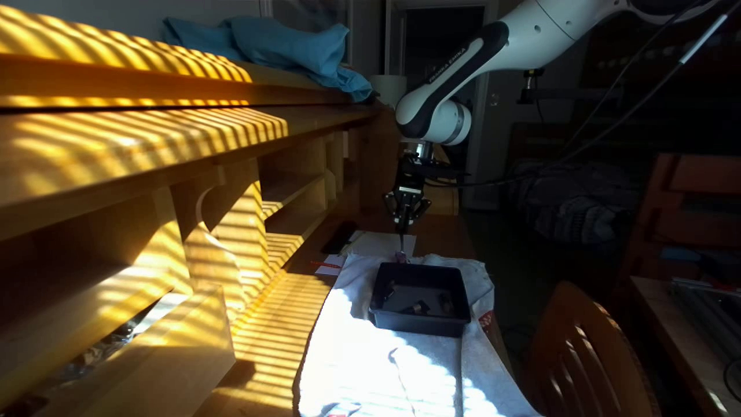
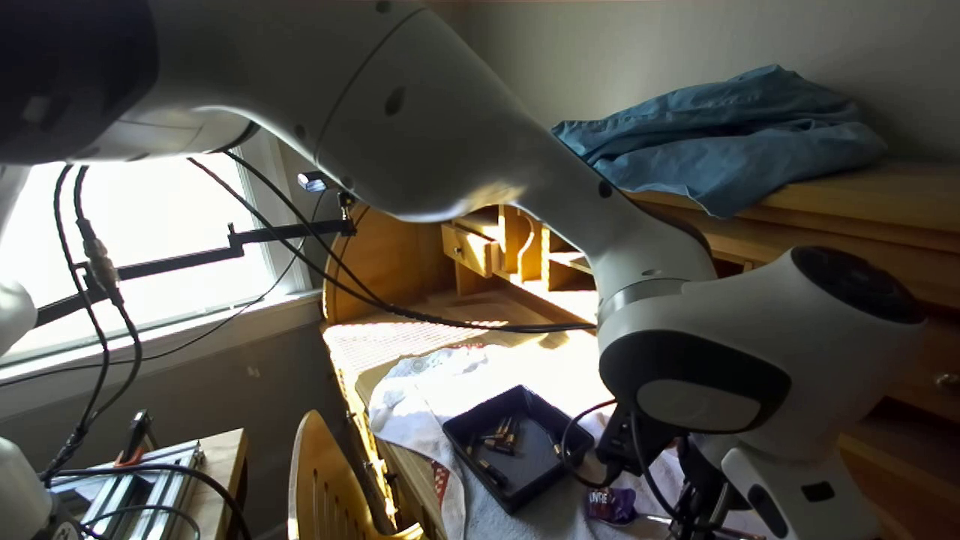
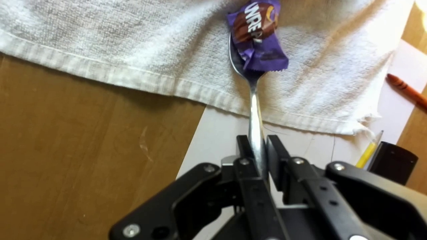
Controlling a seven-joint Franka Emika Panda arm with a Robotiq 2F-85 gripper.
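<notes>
Gripped by its handle, a metal spoon [image 3: 256, 116] points away from my gripper, whose fingers are shut on it. At the spoon's far end a purple-wrapped candy [image 3: 258, 36] overlaps the bowl; whether it rests fully in the bowl or partly on the towel is hard to tell. In the second exterior view the candy [image 2: 612, 505] shows beside the black tray [image 2: 459, 436]. The first exterior view has my gripper [image 1: 403, 226] above the towel's far end, just behind the tray [image 1: 420, 326].
The black tray holds several small dark and brass-coloured pieces. A white towel [image 1: 347, 375] lies under it. Near my gripper are white paper [image 3: 208, 136], an orange crayon [image 3: 406, 91], a yellow pencil [image 3: 366, 154] and a black object [image 3: 392, 162]. Wooden shelves [image 1: 299, 208] line one side.
</notes>
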